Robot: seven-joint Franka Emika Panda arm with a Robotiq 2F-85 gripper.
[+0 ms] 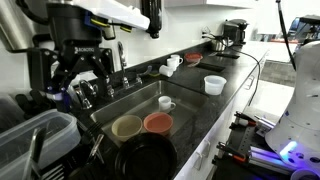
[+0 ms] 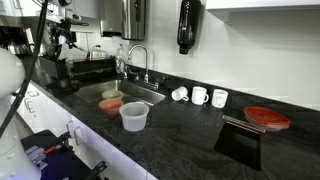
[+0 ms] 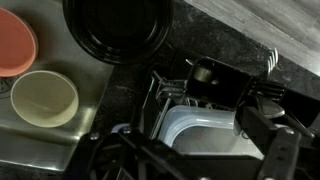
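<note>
My gripper [image 1: 82, 88] hangs open above the left part of the counter, near the dish rack, with nothing between its fingers. In the wrist view its dark fingers [image 3: 122, 148] reach in from the lower edge, over a clear plastic tub [image 3: 205, 130] and the black rack. A black round pan [image 1: 146, 157] lies by the sink's near edge. Inside the sink are a cream bowl [image 1: 127, 127], a reddish bowl [image 1: 158, 123] and a white mug [image 1: 166, 103].
A fork [image 3: 271, 62] and other utensils stand in the rack's dark holder. Further along the counter are a white tub [image 2: 134, 117], several white mugs, a red dish [image 2: 267, 118] and a dark tray [image 2: 240, 141]. Much of the dark countertop [image 2: 175, 145] is bare.
</note>
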